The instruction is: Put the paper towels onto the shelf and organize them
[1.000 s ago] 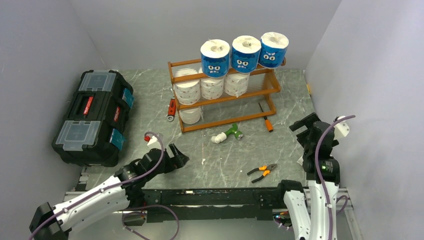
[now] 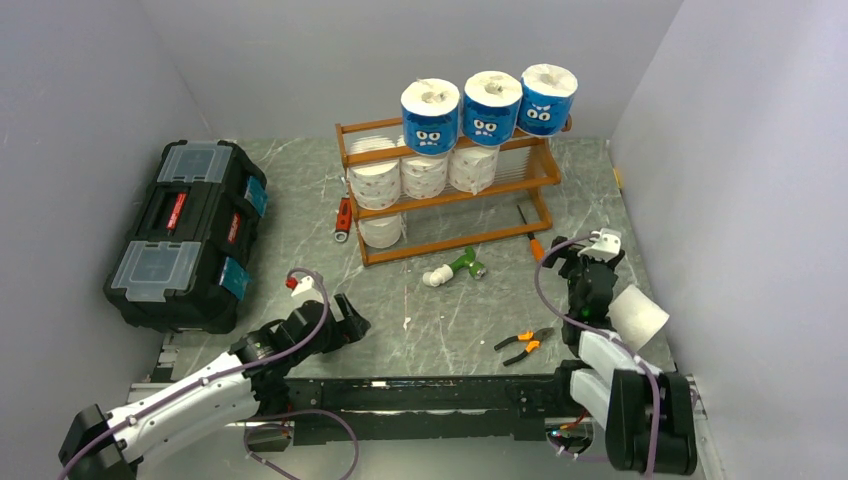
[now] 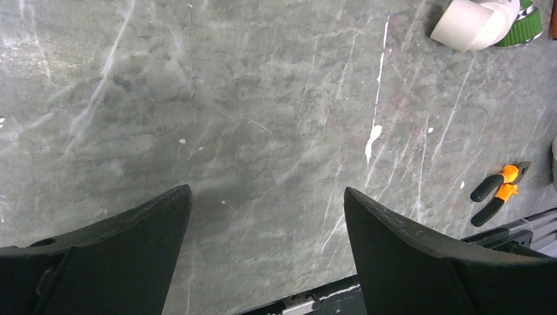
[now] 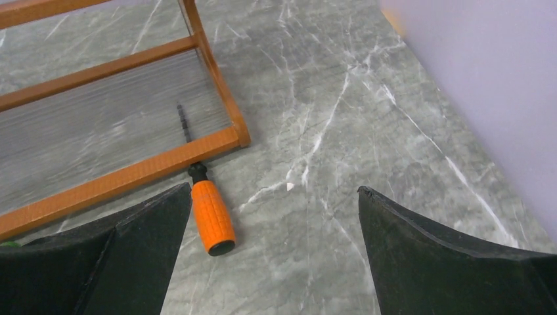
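Three blue-wrapped rolls stand on the top tier of the wooden shelf: a left one, a middle one and a right one. Below them, on the middle tier, sit white rolls, and a single white roll is at the left of the bottom tier. Another white roll lies at the right wall, partly behind the right arm. Over bare table, my left gripper is open and empty. My right gripper is also open and empty, to the right of the shelf's front corner.
An orange screwdriver pokes out under the shelf's lower bar. A green-and-white pipe fitting and pliers lie on the table. At left stands a black toolbox; a red tool lies beside the shelf.
The right arm has swung left, away from the right wall, uncovering more of the white roll there. My left gripper has shifted very slightly left. The shelf's rolls have stayed put.
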